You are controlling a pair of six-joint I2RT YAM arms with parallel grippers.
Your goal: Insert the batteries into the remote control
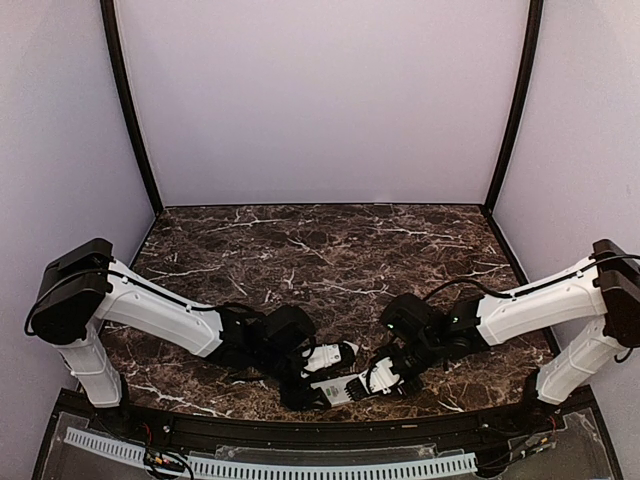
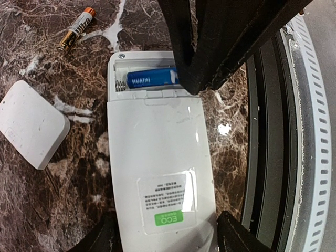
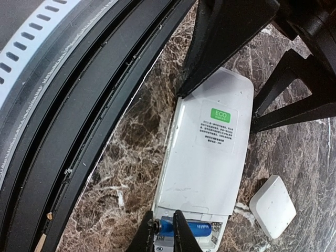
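The white remote control (image 2: 160, 142) lies back side up, its battery compartment uncovered. My left gripper straddles its labelled end, with fingers (image 2: 102, 236) against both long sides. A blue battery (image 2: 149, 78) is in the compartment, one end beside a spring. In the right wrist view, my right gripper is shut on that battery near its other end; how deep that end sits cannot be told. A second battery (image 2: 77, 29), orange and black, rests on the table. Beside the remote lies the white battery cover (image 3: 273, 206).
The dark marbled table (image 1: 320, 250) is clear across its back and middle. Close to the remote runs the table's dark front edge (image 1: 250, 425), with a pale slotted strip (image 1: 330, 468) beyond. Both arms meet over the remote, leaving little room between the grippers.
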